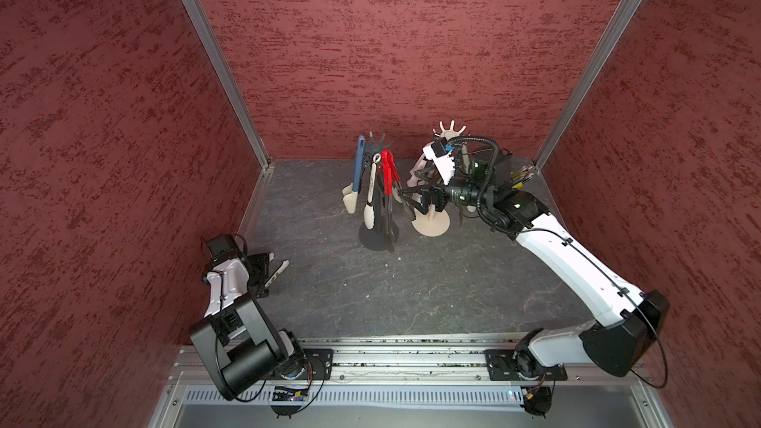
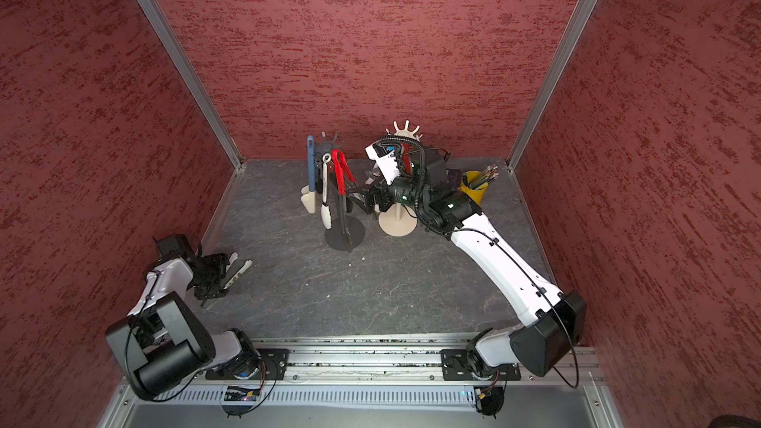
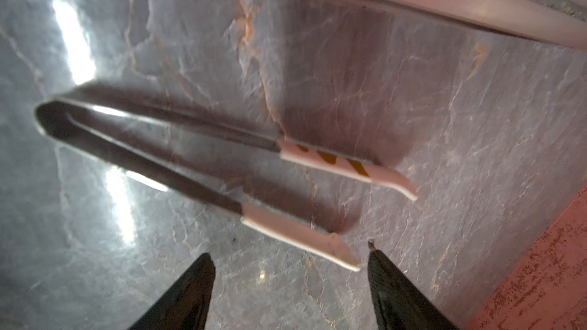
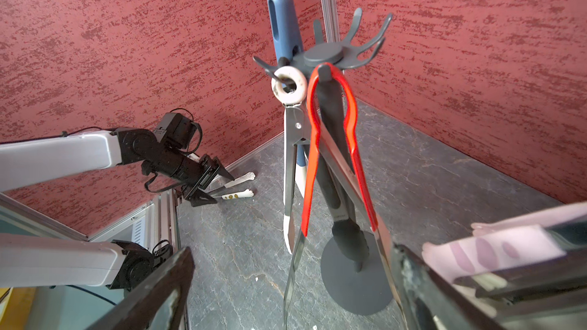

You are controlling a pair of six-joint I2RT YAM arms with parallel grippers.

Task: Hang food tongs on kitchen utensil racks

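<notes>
Small metal tongs with white paw-shaped tips (image 3: 299,238) lie spread on the table at the far left. My left gripper is over their tip end, fingers apart; in the top left view only a tip of these tongs (image 1: 277,272) shows beside it. On the dark grey rack (image 4: 324,53) hang red-handled tongs (image 4: 313,165), white-ended tongs (image 4: 290,165) and a blue-handled utensil (image 4: 283,24). My right gripper stands open beside this rack, with the red tongs' metal legs seen between its fingers but apparently beyond them.
A beige rack (image 1: 432,222) stands right of the dark one, partly behind my right arm, with pink paw-tipped tongs (image 4: 483,253) close to my right gripper. A yellow cup of pens (image 2: 474,186) stands at the back right. The front middle of the table is free.
</notes>
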